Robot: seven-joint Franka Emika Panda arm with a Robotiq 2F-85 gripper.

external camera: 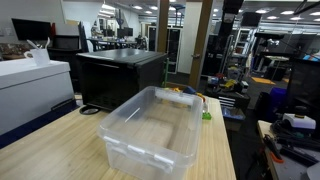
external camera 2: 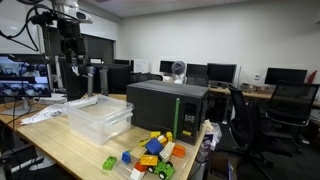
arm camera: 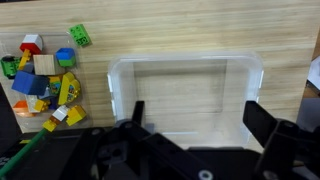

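An empty clear plastic bin point(external camera: 150, 157) stands on the wooden table. Seen from above in the wrist view, the same bin point(arm camera: 190, 61) lies under my gripper. The two dark fingers stand wide apart, open, with nothing between them. Left of the bin in that view, several coloured blocks and toys, among them a blue block point(arm camera: 32, 83) and a yellow toy point(arm camera: 69, 89), are crowded into a clear tray. A green block point(arm camera: 80, 34) lies just outside that tray. In exterior view 2 the arm point(external camera 2: 68, 30) hangs above the bin.
A black microwave-like box point(external camera 2: 166, 105) stands beside the bin, with loose toys such as a green toy car point(external camera 2: 163, 170) near the table edge. A white box point(external camera: 35, 88) is at the left in exterior view 1. Bare table point(external camera: 60, 150) lies left of the bin.
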